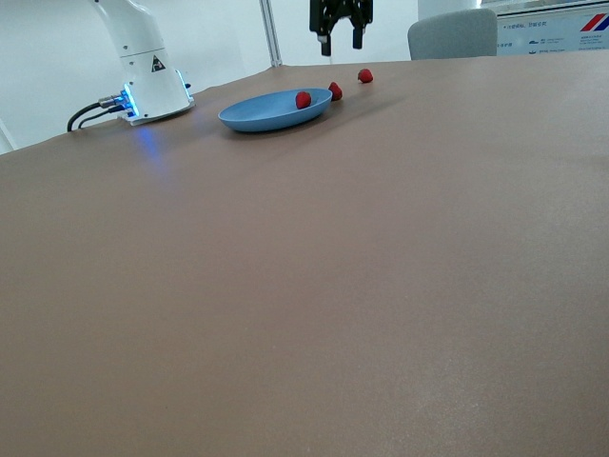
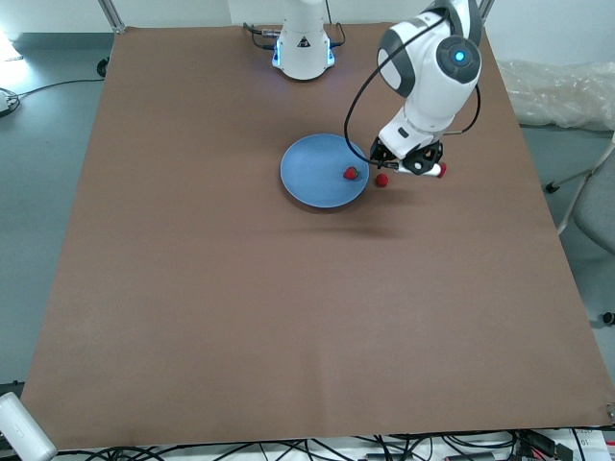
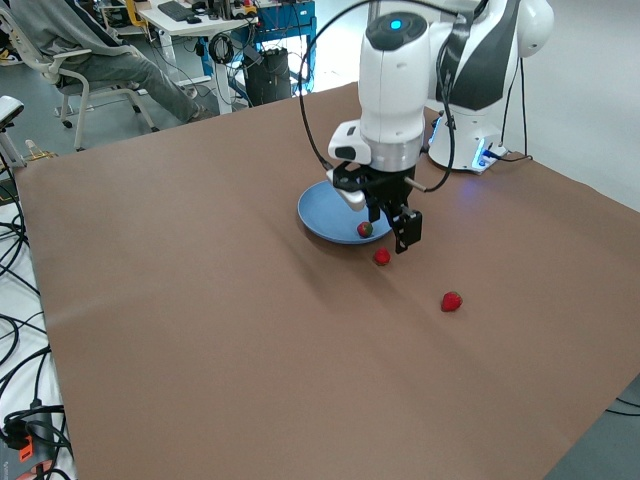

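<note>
A blue plate (image 2: 307, 178) lies on the brown table, holding one strawberry (image 2: 350, 173). A second strawberry (image 2: 381, 181) lies just beside the plate, and a third strawberry (image 3: 451, 302) lies farther out. My black gripper (image 1: 342, 38) hangs in the air above that side of the plate, its two fingers apart with nothing between them in the top view. In the left view it partly hides the farthest strawberry.
The brown table (image 2: 288, 317) is mostly bare. A white robot base (image 2: 304, 53) with cables stands at the back. A grey chair (image 2: 596, 202) stands beside the table.
</note>
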